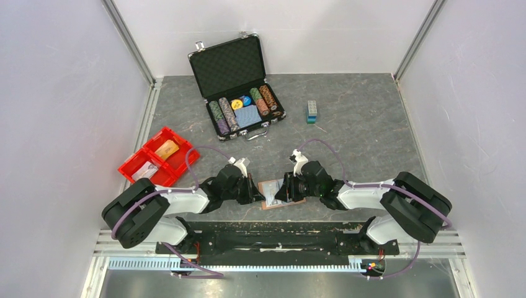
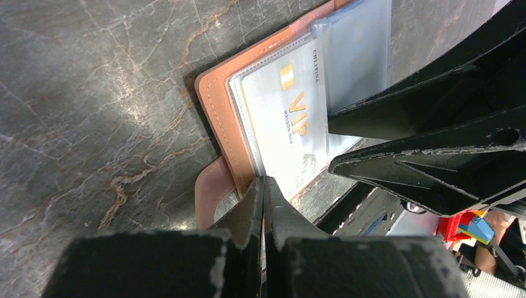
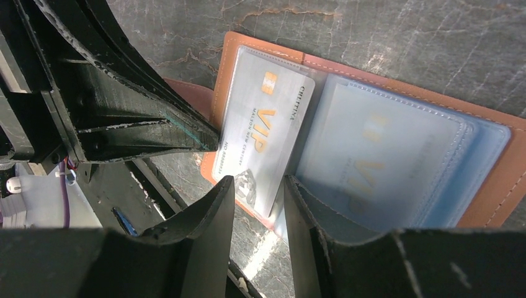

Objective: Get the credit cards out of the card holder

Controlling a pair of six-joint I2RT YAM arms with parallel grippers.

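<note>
The tan card holder [image 1: 269, 203] lies on the grey table between my two grippers, with a white VIP card [image 2: 285, 105] [image 3: 260, 130] at its left end and a second card behind bluish clear sleeves [image 3: 378, 161]. My left gripper is shut, fingertips resting at the VIP card's edge on the holder. My right gripper stands part open over the VIP card's lower part, its fingertips at the card and the sleeve edge beside it; I see nothing held between them.
A red divided tray [image 1: 177, 159] sits left, an open chip case [image 1: 226, 68] at the back, and a small stack of blocks [image 1: 311, 112] back right. The table's middle and right are clear; the front edge is close below the holder.
</note>
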